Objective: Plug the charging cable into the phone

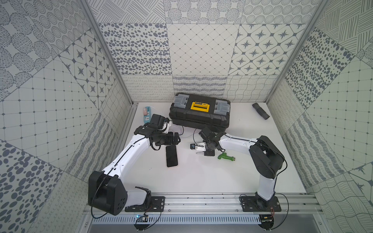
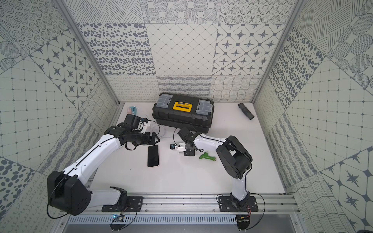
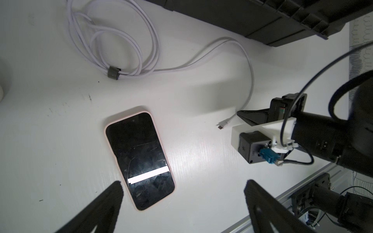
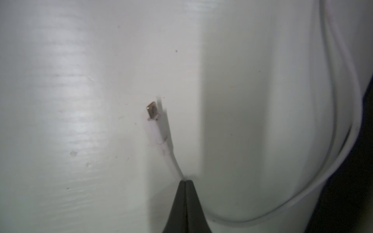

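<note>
The phone [image 3: 139, 155] lies screen up in a pink case in the near middle of the table. The white charging cable [image 3: 248, 69] runs from a loose coil to a small connector [image 4: 157, 132], lying right of the phone. My right gripper is shut, its tips over the cable just behind that connector; whether any cable is between them I cannot tell. My left gripper hangs open above the table by the phone's far end, with nothing visible between its fingers.
A black toolbox [image 1: 200, 116] spans the back middle. A green tap-shaped toy [image 1: 226, 156] lies right of the right gripper, a dark cylinder [image 1: 260, 110] at the back right, a blue item [image 1: 146, 112] at the back left. The front middle is otherwise clear.
</note>
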